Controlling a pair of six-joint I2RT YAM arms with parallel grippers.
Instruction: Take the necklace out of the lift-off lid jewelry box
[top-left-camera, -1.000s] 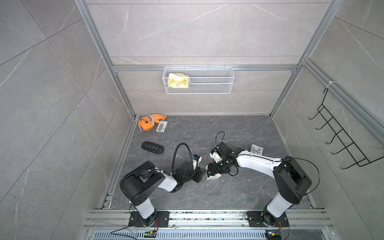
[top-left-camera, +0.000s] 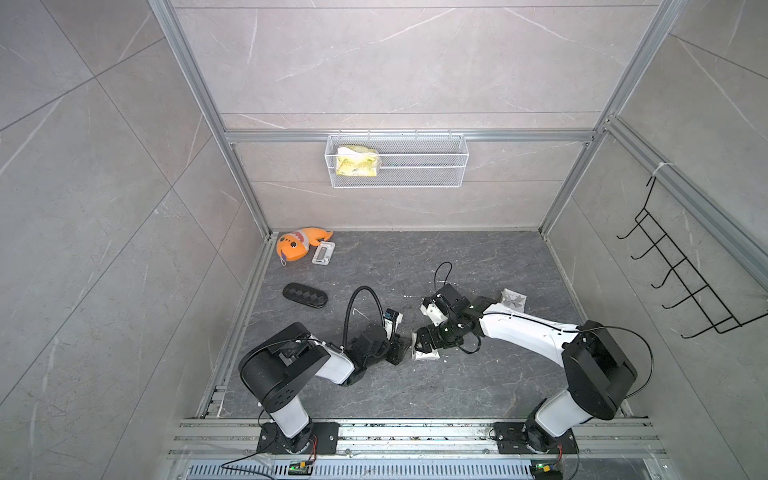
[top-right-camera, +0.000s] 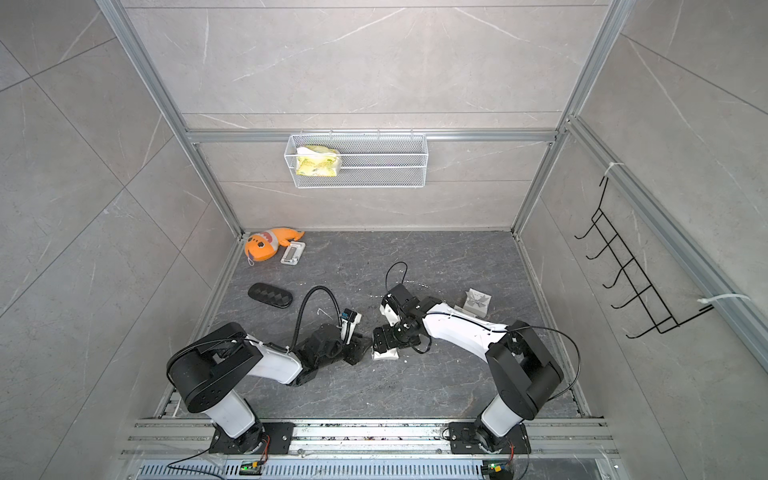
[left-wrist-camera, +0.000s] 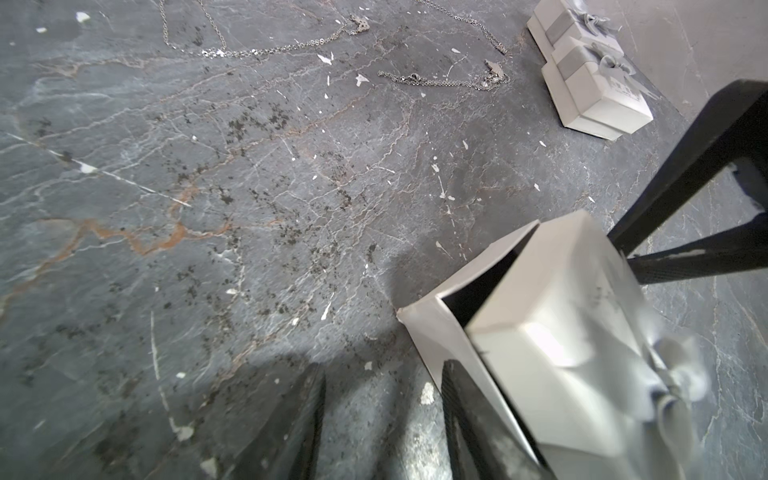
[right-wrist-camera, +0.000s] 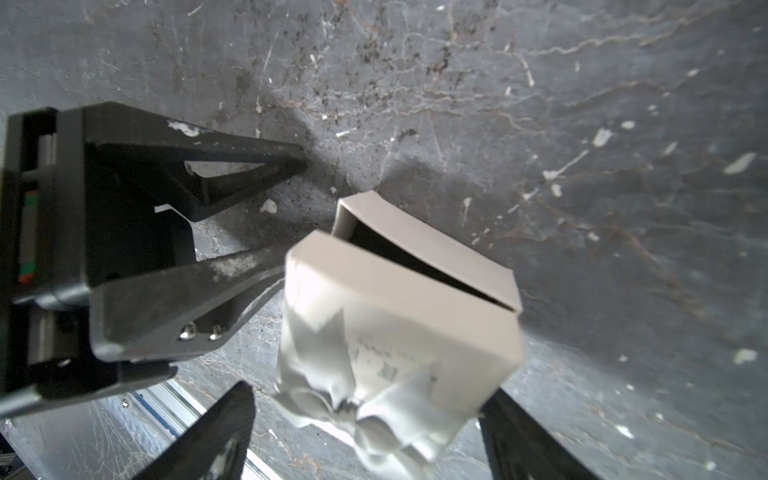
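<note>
The white jewelry box (left-wrist-camera: 456, 332) stands on the grey table. Its bow-topped lid (right-wrist-camera: 400, 320) sits tilted on the base, leaving a dark gap along one side. Inside the box nothing can be made out, and no necklace shows there. My right gripper is open, its fingers spread on either side of the lid. Beside the base, my left gripper is also open; one finger overlaps the box wall in the left wrist view, and I cannot tell whether it touches.
Thin silver chains (left-wrist-camera: 264, 53) lie on the table beyond the box. Farther off stand two more bow-topped white boxes (left-wrist-camera: 600, 92). An orange plush toy (top-left-camera: 293, 247), a white device (top-left-camera: 323, 253) and a black oval case (top-left-camera: 305, 294) lie at the left. The front middle is clear.
The right arm has shifted slightly right since one second ago. The left arm looks unchanged.
</note>
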